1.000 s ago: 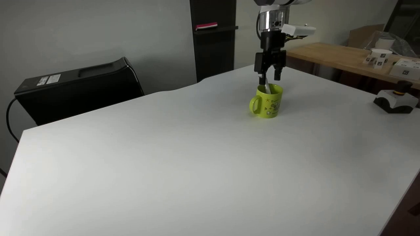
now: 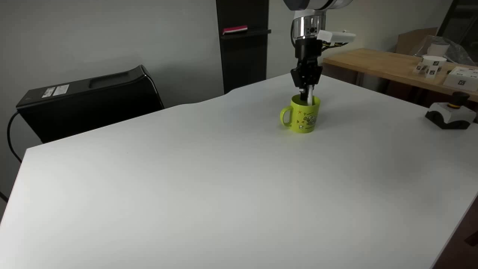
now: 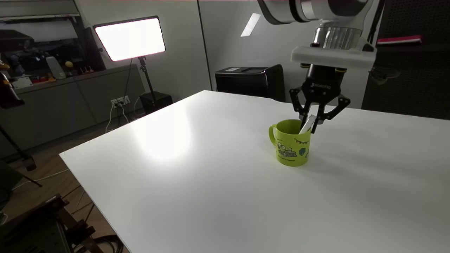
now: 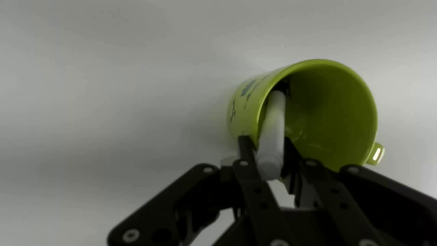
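A yellow-green mug (image 3: pixel 291 147) with printed drawings stands upright on the white table. A white marker-like stick (image 4: pixel 271 131) leans inside it, dark tip down, its upper end above the rim. My gripper (image 3: pixel 308 126) points down at the mug's edge, its fingers part open around the stick's upper part. In the wrist view one finger (image 4: pixel 245 149) is left of the stick and the other right of it, with little room between; whether both touch it I cannot tell. The mug's handle (image 2: pixel 285 117) faces away from the gripper.
Most of the white table (image 2: pixel 179 192) is bare. A small grey and black device (image 2: pixel 450 114) sits at its right edge. Behind the table are a black machine (image 2: pixel 94 101) and a wooden side table (image 2: pixel 372 62) with cups and boxes.
My gripper has turned and its fingers have come closer together around the stick. The stick stands more upright. The mug has turned slightly and shifted a little to the left.
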